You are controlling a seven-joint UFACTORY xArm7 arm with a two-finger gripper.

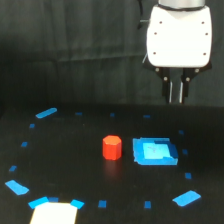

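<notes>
My gripper (pixel 175 101) hangs at the upper right under the white arm (pixel 180 37), well above the table. Its two thin dark fingers are apart, and nothing shows between them. A red, many-sided block (pixel 112 148) stands on the dark table left of the gripper and lower in the view. To the right of the block lies a blue square frame or shallow tray (pixel 138 151) with a lighter blue and whitish middle; a clear gap separates the two.
Small blue tape marks (pixel 102 204) dot the black table. Longer blue strips lie at left and right. A pale object (pixel 54 213), cut off by the bottom edge, sits at the lower left. Bare table surrounds the block.
</notes>
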